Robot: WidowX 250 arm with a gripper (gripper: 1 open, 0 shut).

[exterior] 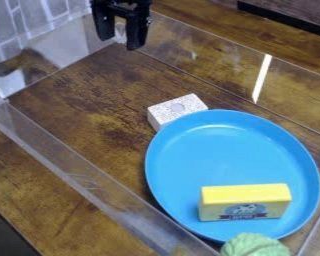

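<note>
My black gripper (121, 31) hangs at the top of the view, above the back left corner of the clear-walled enclosure, its fingers apart with nothing visible between them. A blue plate (230, 150) lies at the right of the enclosure with a yellow box (243, 201) on it, near its front. A speckled white block (175, 109) sits just behind the plate. A pale green object (255, 247) is at the bottom edge, partly cut off.
Clear walls (83, 175) surround the wooden floor (83, 100). The left part of that floor is bare, with free room between the gripper's corner and the plate.
</note>
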